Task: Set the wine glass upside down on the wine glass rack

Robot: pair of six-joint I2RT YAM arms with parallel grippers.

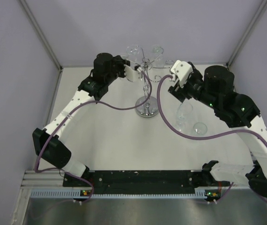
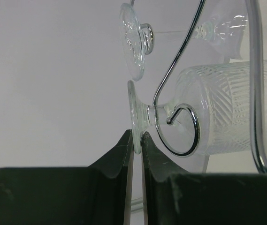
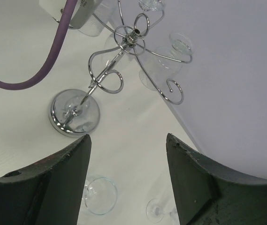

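A cut-patterned wine glass (image 2: 236,105) hangs from the silver rack (image 1: 147,108), its stem inside a curled hook (image 2: 194,124) and its bowl on the far side of the hook from its foot. My left gripper pinches the edge of that glass's foot between its fingertips; from above, this gripper (image 1: 125,66) is beside the rack's upper left. Another glass (image 2: 132,42) hangs just beyond. My right gripper is open with an empty gap, right of the rack; an unoccupied hook (image 3: 175,96) shows in its view.
Glasses stand or lie on the white table at the right, one with a round rim (image 1: 200,128) and one (image 1: 184,112) partly under the right gripper. A purple hose (image 3: 44,70) loops near the rack. The table's left and front middle are clear.
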